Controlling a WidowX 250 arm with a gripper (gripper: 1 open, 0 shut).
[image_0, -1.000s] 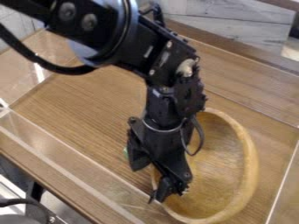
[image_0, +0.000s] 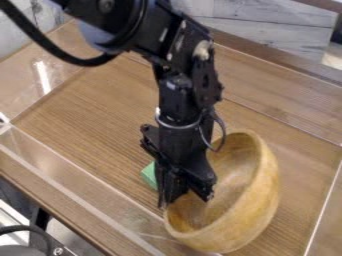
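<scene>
My gripper (image_0: 181, 185) points down at the left part of a large tan wooden bowl (image_0: 249, 205), its fingers at the bowl's near-left side. The fingers look shut; whether anything thin is between them is hidden. A green object (image_0: 152, 173) lies on the wooden surface just left of the gripper, mostly hidden behind it.
The wooden tabletop (image_0: 80, 110) is otherwise clear to the left and behind. A pale grey board wall (image_0: 267, 25) stands at the back. Cables hang at the left and bottom-left edges, and the table's front edge runs along the lower left.
The gripper has moved slightly left and up from lower over the bowl. The bowl has shifted a little left with it, and more of the green object shows.
</scene>
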